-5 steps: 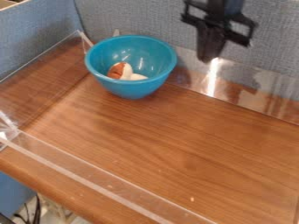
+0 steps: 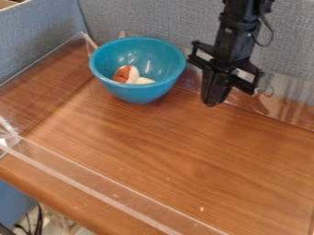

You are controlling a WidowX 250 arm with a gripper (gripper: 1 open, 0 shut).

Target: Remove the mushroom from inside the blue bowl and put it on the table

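Note:
Toward the back left of the table stands the blue bowl [image 2: 138,92]. Inside it, against its left side, lies the mushroom [image 2: 128,74], reddish-orange and white; its lower part is partly hidden by the bowl's front wall. My dark gripper [image 2: 214,103] hangs to the right of the bowl, pointing down and apart from the mushroom. Its fingertips appear as one dark shape, so how far they stand apart does not show. Nothing visible hangs from it.
Bare wooden table [image 2: 172,161] fills the middle and front. Grey padded walls [image 2: 153,18] rise behind and at the left. A clear strip [image 2: 98,188] edges the table's front left. Cables [image 2: 37,220] lie beyond that edge.
My gripper has come down and now hangs lower beside the bowl. Bowl and mushroom have stayed in place.

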